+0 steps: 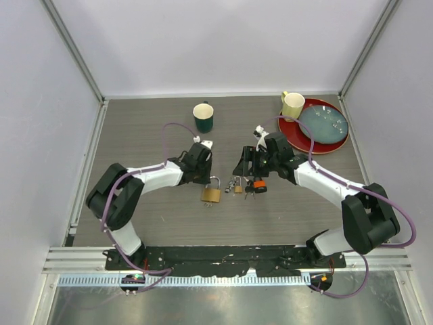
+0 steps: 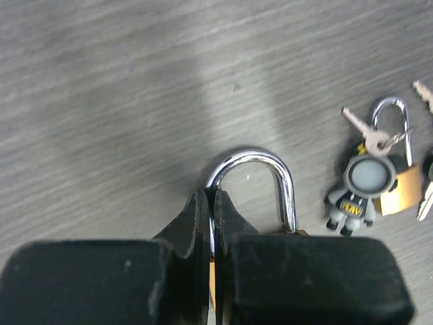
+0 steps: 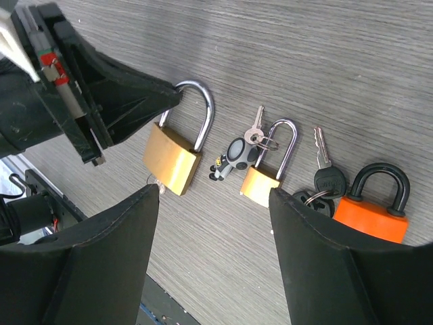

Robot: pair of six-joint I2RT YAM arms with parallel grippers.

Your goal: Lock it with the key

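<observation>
The large brass padlock (image 3: 172, 157) lies flat with its silver shackle (image 2: 250, 156) raised. My left gripper is shut on one leg of that shackle; metal shows at and between its fingertips. Its fingers hide much of the brass body in the left wrist view. Part of a key (image 3: 160, 186) shows at the padlock's bottom end. My right gripper stands open above the table, with nothing held. Below it lie a small brass padlock (image 3: 260, 186), a silver key (image 3: 255, 133) with a grey figure keychain (image 3: 236, 154), and an orange padlock (image 3: 372, 215).
A black-headed key (image 3: 329, 179) lies beside the orange padlock. At the back are a dark green mug (image 1: 203, 118), a yellow mug (image 1: 293, 105) and a red plate (image 1: 295, 139) bearing a grey-green dish (image 1: 324, 124). Bare table (image 1: 135, 135) is left of the locks.
</observation>
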